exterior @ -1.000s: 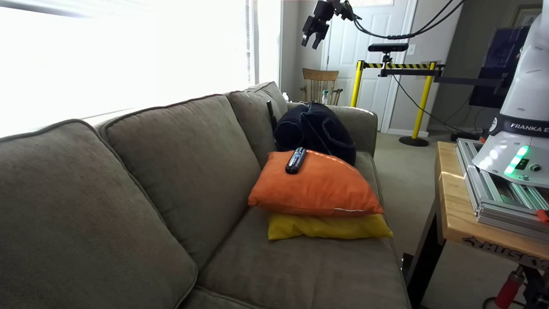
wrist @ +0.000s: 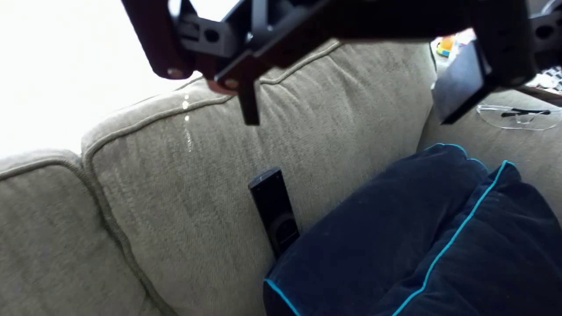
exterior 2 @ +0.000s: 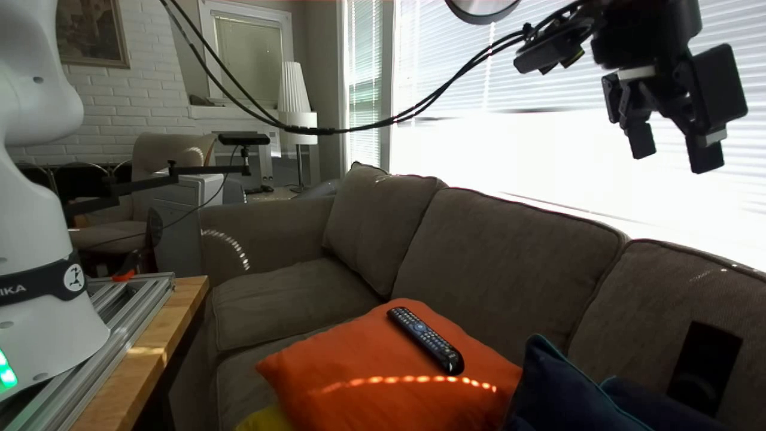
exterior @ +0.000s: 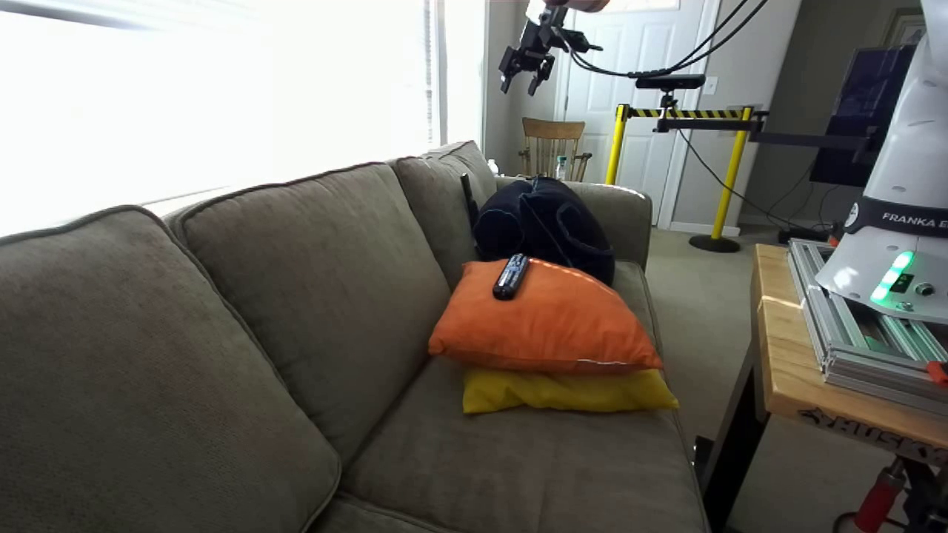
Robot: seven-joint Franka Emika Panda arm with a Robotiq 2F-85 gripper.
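High above the sofa, my gripper hangs open with nothing between its fingers; in the wrist view its fingertips stand wide apart. Below it, a slim black remote leans upright against the sofa back, its lower end hidden behind a dark blue pillow with light blue piping. A second remote, black with many buttons, lies on an orange pillow. My gripper touches neither remote.
A yellow pillow lies under the orange one. The sofa back rises along the window side. Clear glasses rest on the sofa's arm. My arm's base stands on a wooden bench. Cables trail from the gripper.
In exterior view 1 my gripper has moved left and slightly lower. Pillows and remotes lie where they were.
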